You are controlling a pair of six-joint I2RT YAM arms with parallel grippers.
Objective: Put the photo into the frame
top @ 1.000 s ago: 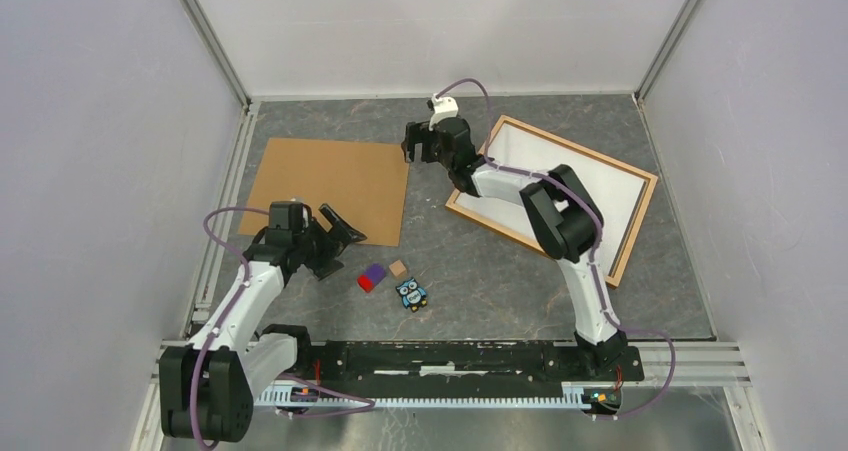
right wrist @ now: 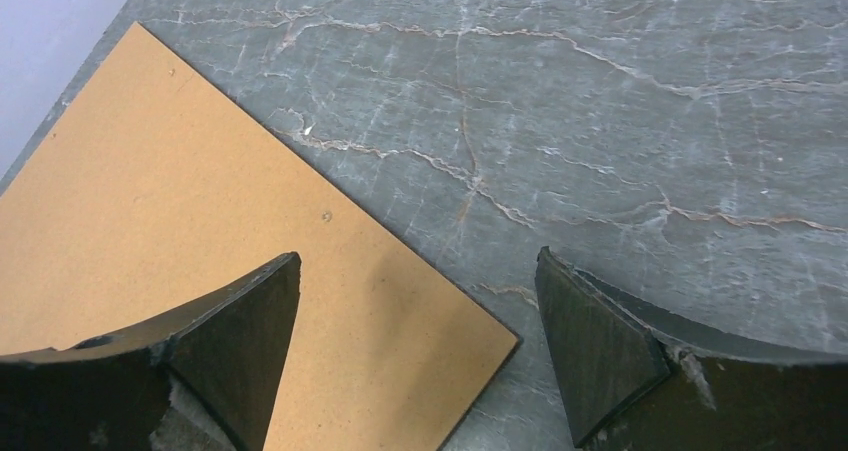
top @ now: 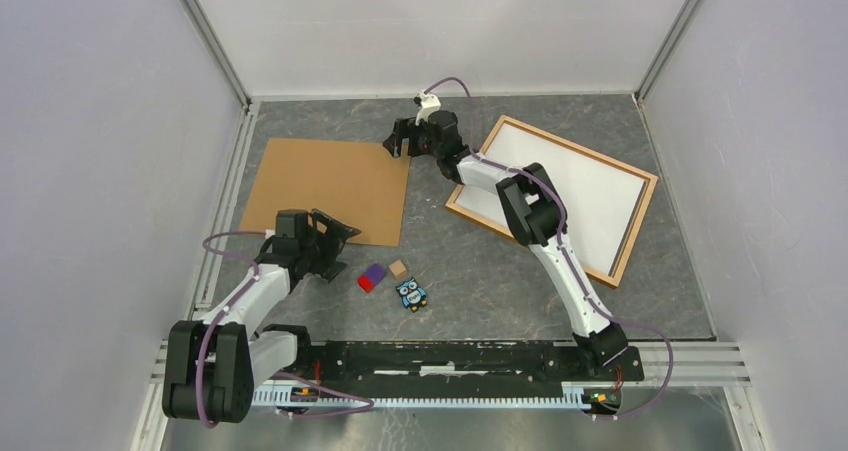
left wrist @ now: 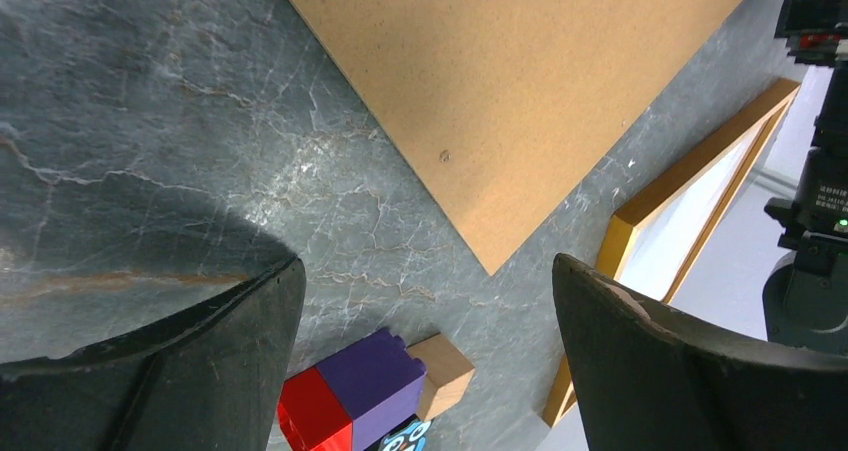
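Observation:
A tan board (top: 330,181), with no picture visible on its upper face, lies flat on the left of the marble surface. The wooden frame (top: 572,144) with white inside lies at the right. My left gripper (top: 340,241) stands open near the board's near right corner, nothing between its fingers; in the left wrist view that corner is just beyond the gap. My right gripper (top: 400,141) is over the board's far right corner; in the right wrist view its fingers are apart on either side of that corner (right wrist: 470,356), holding nothing.
A red and purple block (top: 371,277), a small wooden block (top: 397,269) and a blue owl item (top: 411,293) lie in the near middle. Clear marble lies right of them. White walls bound the sides and back.
My right gripper has moved left to the board's far right corner. My left gripper has shifted slightly toward the left and near side.

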